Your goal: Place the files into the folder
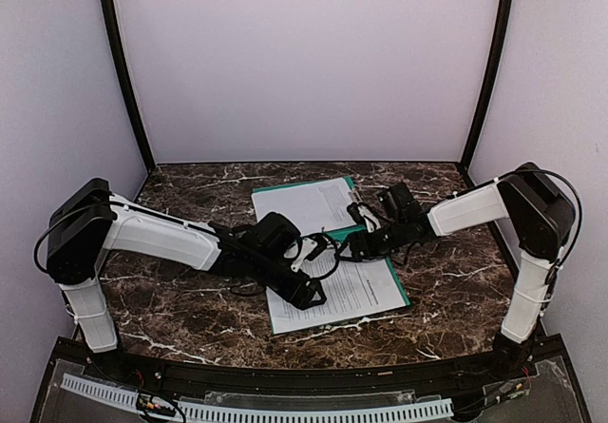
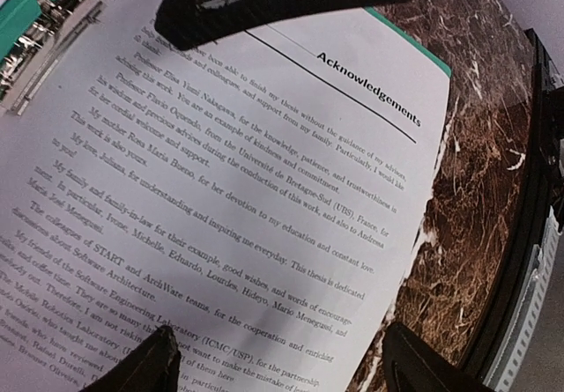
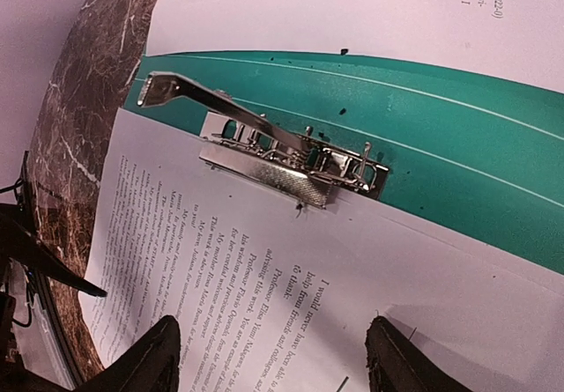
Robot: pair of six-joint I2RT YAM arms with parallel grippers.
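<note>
A teal folder (image 3: pixel 458 145) lies open on the dark marble table, white printed sheets on both halves. Its metal clip (image 3: pixel 264 177) has the lever raised, with the lower sheet (image 2: pixel 220 233) at its edge; the upper sheet (image 1: pixel 299 200) lies beyond. My left gripper (image 1: pixel 309 290) is low over the lower sheet, which reads "Acknowledgements"; its fingertips (image 2: pixel 150 361) stand apart with only paper visible below. My right gripper (image 1: pixel 356 247) is by the clip, open over the same sheet, its fingertips (image 3: pixel 150 361) wide apart.
Bare marble (image 1: pixel 171 309) surrounds the folder on both sides. Walls stand at the back and sides, with a black rail (image 1: pixel 218 375) along the front edge. The two arms are close together over the folder.
</note>
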